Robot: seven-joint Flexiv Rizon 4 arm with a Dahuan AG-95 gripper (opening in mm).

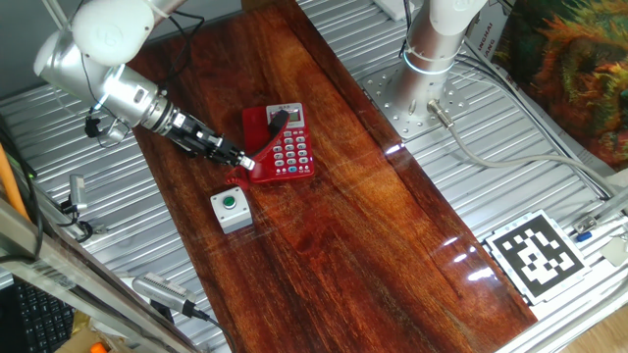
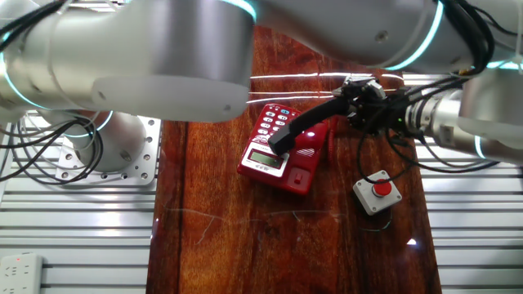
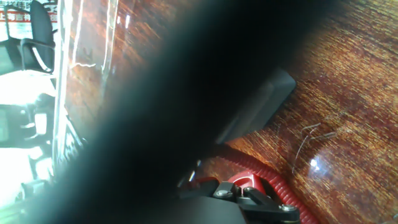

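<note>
A red desk telephone (image 1: 292,155) with a keypad and small display sits on the brown wooden board. My gripper (image 2: 353,100) is shut on one end of the phone's dark handset (image 2: 309,122). The handset slants over the phone body, its free end (image 1: 279,122) near the display, and the cradle (image 2: 304,159) at the phone's side is uncovered. Whether the free end touches the phone I cannot tell. In the wrist view a dark blurred shape, probably the handset, crosses the picture and hides much; a red coiled cord (image 3: 261,171) runs beside the gripper's linkage.
A white box with a green button (image 1: 230,203) stands close to the phone. In the second exterior view a box with a red button (image 2: 382,189) shows near the gripper. The arm's base (image 1: 424,96) stands beyond the board's edge; much of the board (image 1: 363,255) is clear.
</note>
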